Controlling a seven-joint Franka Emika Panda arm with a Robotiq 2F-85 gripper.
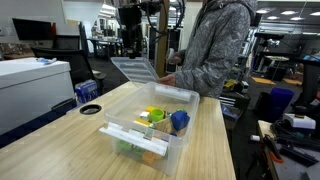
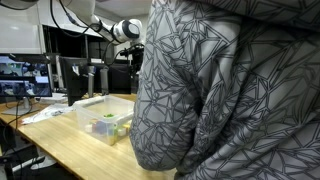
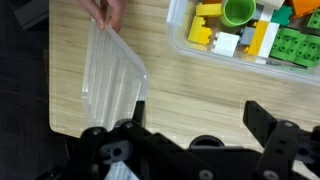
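Observation:
My gripper hangs above the table, its two dark fingers spread wide at the bottom of the wrist view with nothing held between them. Beyond it stands a clear plastic bin (image 1: pixel 165 152) holding several coloured toy blocks, including a green cup-like piece (image 3: pixel 238 12) and yellow blocks (image 3: pixel 200 32). A person's hand (image 3: pixel 107 12) grips a translucent lid (image 3: pixel 115 85), which is tilted beside the bin. In the first exterior view the lid shows behind the bin, below my gripper (image 1: pixel 131 48).
A black round object (image 1: pixel 90 109) lies on the wooden table (image 1: pixel 60 152), near a blue container (image 1: pixel 87 91). The person in a patterned garment (image 1: pixel 212 50) stands close behind the bin and fills much of the second exterior view. Table space left of the bin holds a black round object and a blue container.

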